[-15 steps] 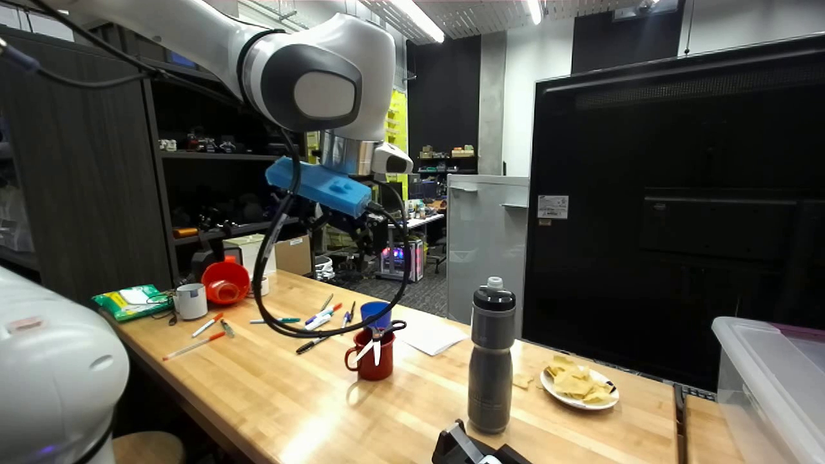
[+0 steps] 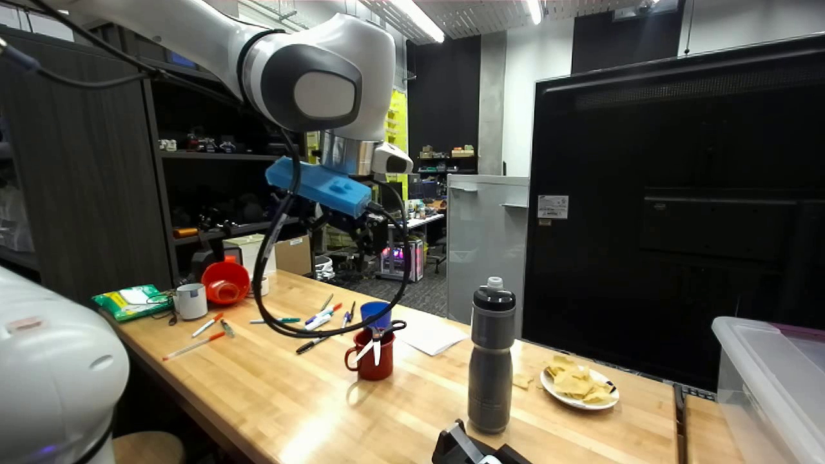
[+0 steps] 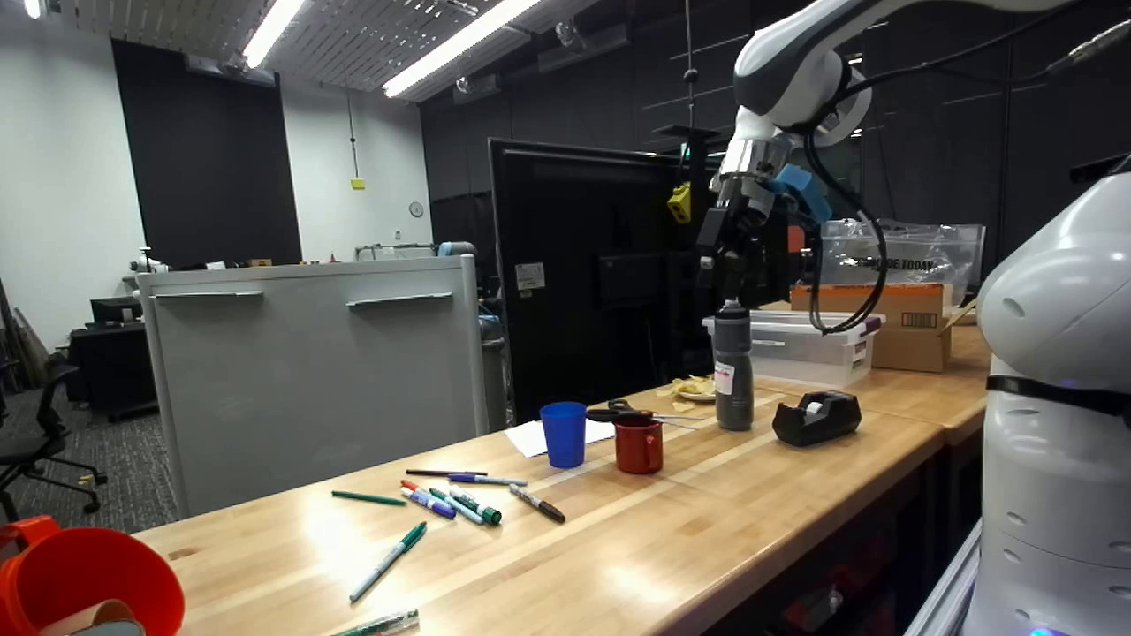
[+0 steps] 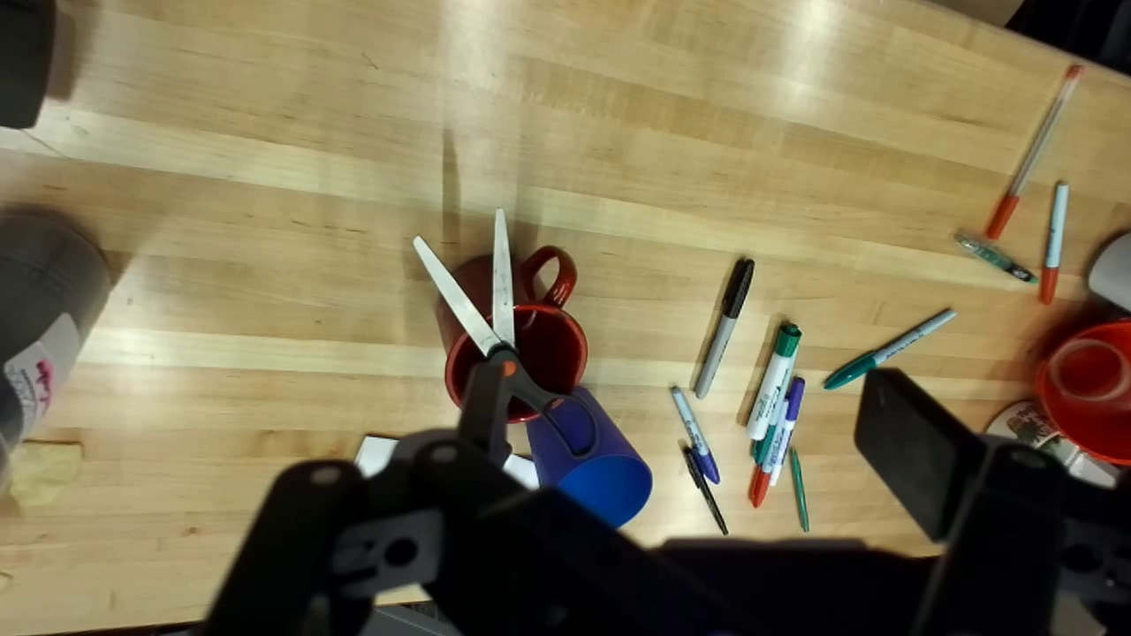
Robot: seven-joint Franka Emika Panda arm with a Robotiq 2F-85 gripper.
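Observation:
My gripper is open high above the table, its fingers (image 4: pixel 901 450) set wide apart with nothing between them. In the wrist view a red mug (image 4: pixel 559 344) stands below, and open scissors (image 4: pixel 503 277) rest across its mouth, blades outward. A blue cup (image 4: pixel 610 488) is close beside the mug. Several markers and pens, among them a green-capped marker (image 4: pixel 774 383) and a black-capped one (image 4: pixel 724 323), are scattered on the wood. One gripper finger hides part of the scissors' handles.
A tall grey bottle (image 2: pixel 491 356) stands near a plate of chips (image 2: pixel 550 384). A black tape dispenser (image 3: pixel 816 420) sits by the table's front edge. At the other end lie a red container (image 2: pixel 225 283), a white mug (image 2: pixel 191 301) and a green packet (image 2: pixel 133 301). Bare wood shows along the front.

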